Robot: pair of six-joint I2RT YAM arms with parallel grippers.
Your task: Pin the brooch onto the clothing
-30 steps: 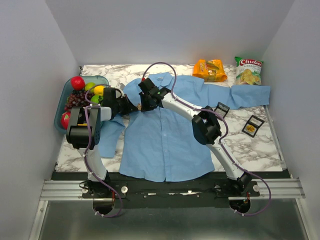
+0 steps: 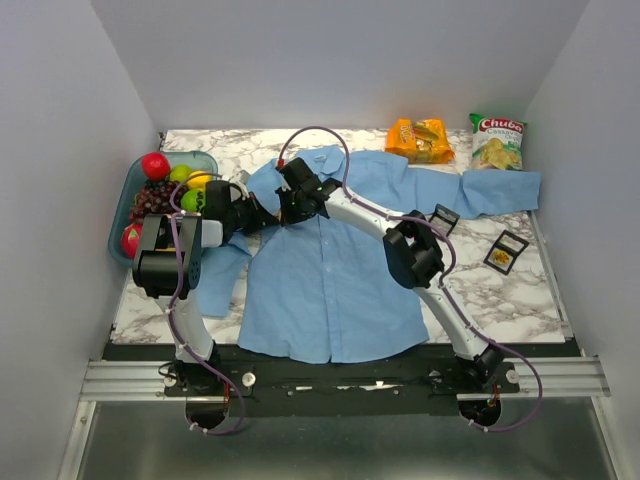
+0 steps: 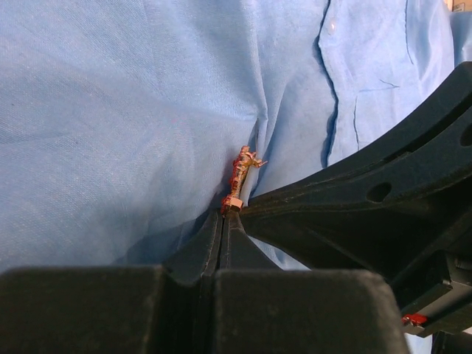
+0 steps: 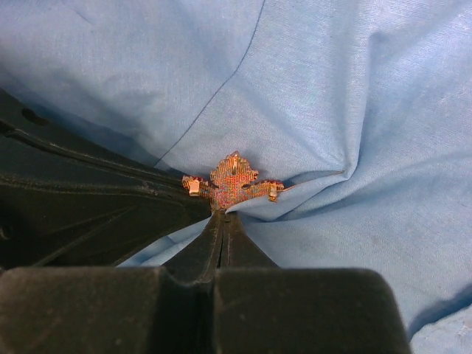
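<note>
The small copper-gold brooch (image 4: 234,181) lies at the blue shirt (image 2: 290,300), near its upper left side. Its outline shows broad in the right wrist view; in the left wrist view the brooch (image 3: 239,175) is seen nearly edge-on. My left gripper is shut, its tips right at the brooch's lower end. From the other side, my right gripper is also shut, with its tips against the brooch's near edge and nothing clear between them. A fold of cloth (image 4: 276,208) rises beside the brooch. Whether the pin passes through the cloth is hidden.
A basket of fruit (image 2: 122,205) stands at the left, close to the left arm. Behind are an orange snack bag (image 2: 420,141) and a chip bag (image 2: 497,143). Two small dark cases (image 2: 506,252) lie on the right, with bare marble table (image 2: 500,305) near them.
My right gripper's tips have shifted very slightly toward the left gripper. The left arm looks still, and the shirt keeps its place.
</note>
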